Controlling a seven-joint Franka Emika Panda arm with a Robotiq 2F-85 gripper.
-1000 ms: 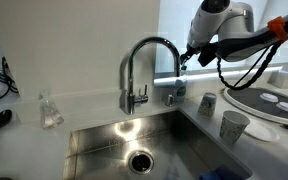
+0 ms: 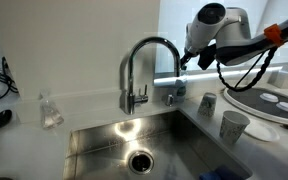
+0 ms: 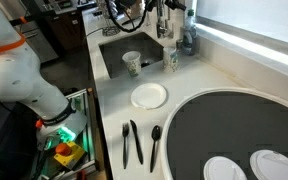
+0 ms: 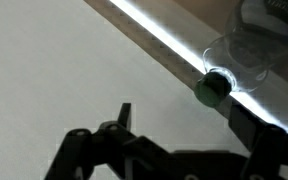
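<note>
My gripper is open, with nothing between its fingers. In the wrist view a clear bottle with a green cap (image 4: 214, 88) lies up and to the right of the gap, close to the right finger (image 4: 244, 125) in the picture. Its body is partly cut off by the frame's edge. From exterior view 1, the gripper (image 2: 189, 62) hangs over the back corner of the sink, right of the faucet, above small bottle-like items (image 2: 179, 88) on the counter. Whether it touches anything there is too small to tell.
The tall faucet (image 2: 131, 75) arches beside the gripper over the sink (image 2: 99, 150). Cups (image 2: 234, 125) stand along the counter's right side. A plate (image 3: 149, 95), cutlery (image 3: 136, 140) and a black round-ended surface (image 3: 224, 130) lie farther along. Another clear bottle (image 2: 50, 112) stands left of the sink.
The wrist has tilted and shifted slightly in exterior view 1, while the fingertips stay near the same spot by the faucet. The counter objects have not visibly moved.
</note>
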